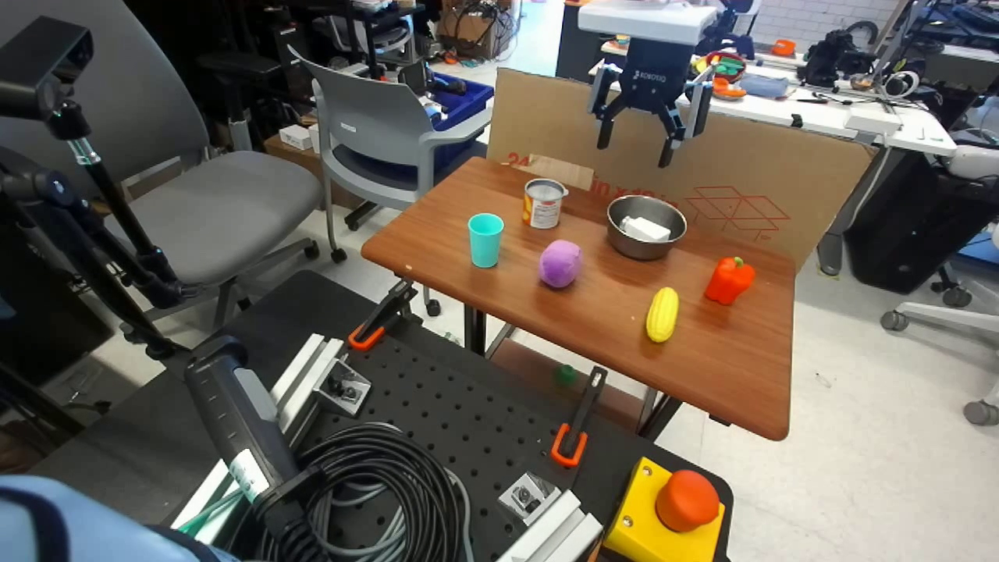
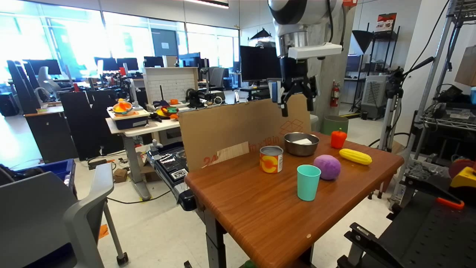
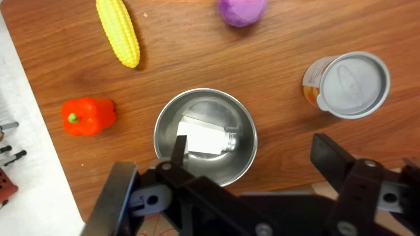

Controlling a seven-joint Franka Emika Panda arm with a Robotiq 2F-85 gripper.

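Above the back of the table, my gripper stands open in the air with nothing between its fingers. Below it is a metal bowl. In the wrist view a white shaker with a shiny metal cap lies on its side inside the bowl. One finger overlaps the bowl's edge in that view, while the exterior views show the gripper clear above the bowl.
On the table are a teal cup, a can, a purple ball, a yellow corn cob and a red pepper. A cardboard sheet borders the back edge. At the table's front left is the teal cup.
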